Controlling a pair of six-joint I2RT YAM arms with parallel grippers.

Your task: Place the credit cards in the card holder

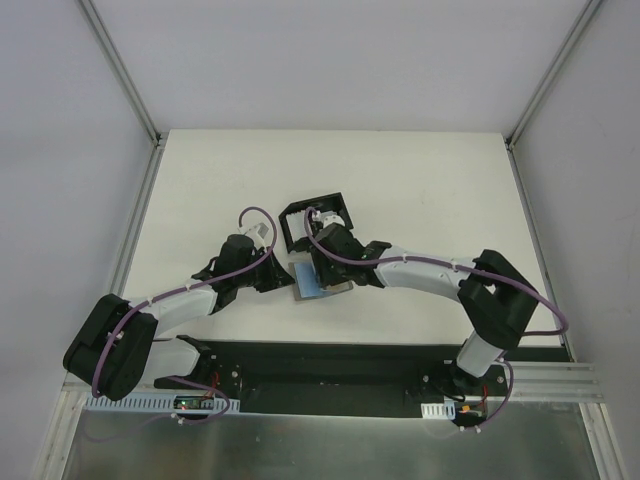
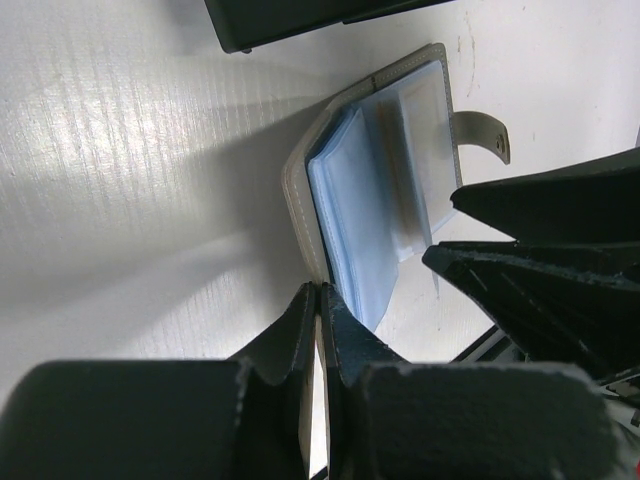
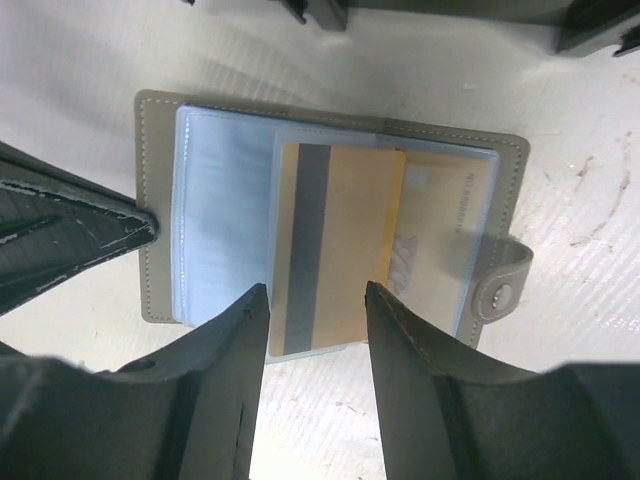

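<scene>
The open grey card holder lies on the white table, with blue-tinted sleeves and a gold card with a dark stripe in it. My left gripper is shut at the holder's edge; the edge runs to its fingertips, but whether it is pinched between them is unclear. My right gripper is part open over the card, its fingertips either side of the card's middle and lower part. Whether they touch it cannot be told.
A black tray with something white in it stands just behind the holder, close to both grippers. The table around them is otherwise clear.
</scene>
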